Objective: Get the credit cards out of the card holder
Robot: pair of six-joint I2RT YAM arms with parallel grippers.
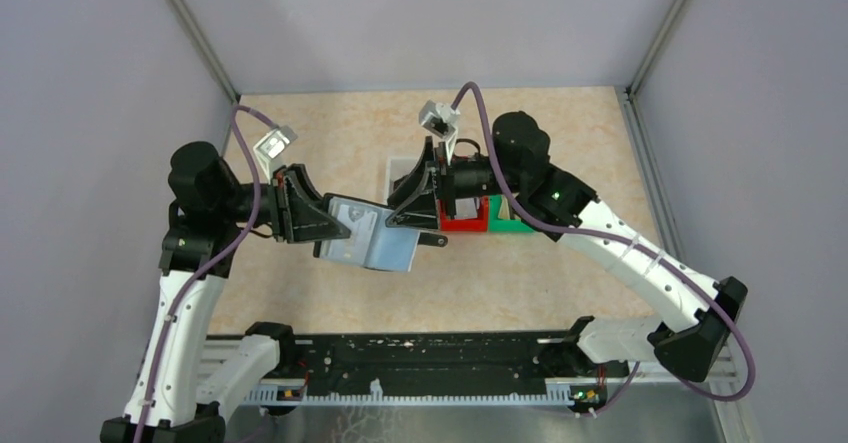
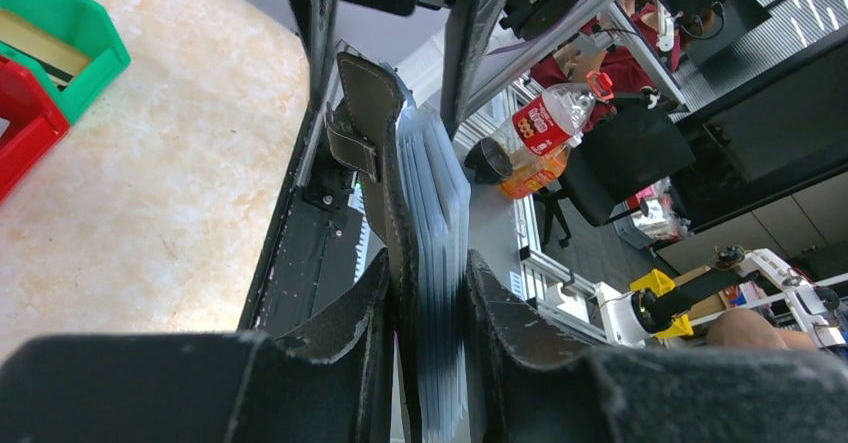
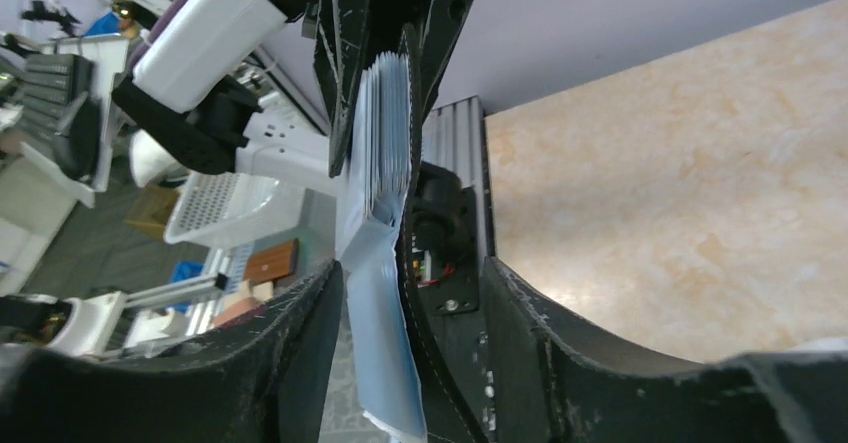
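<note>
An open black leather card holder [image 1: 368, 235] with pale blue plastic sleeves [image 2: 432, 213] hangs above the table between my grippers. My left gripper [image 1: 335, 225] is closed round its left end, pinching leather and sleeves together, as the left wrist view shows. My right gripper [image 1: 400, 213] is at the other end, part open; in the right wrist view the sleeves [image 3: 380, 333] and dark leather edge stand between its fingers, with a gap showing on the leather's side.
Behind the right gripper are a white bin [image 1: 398, 168], a red bin [image 1: 465, 225] and a green bin [image 1: 510, 227]. The front half of the tabletop [image 1: 450, 288] is clear.
</note>
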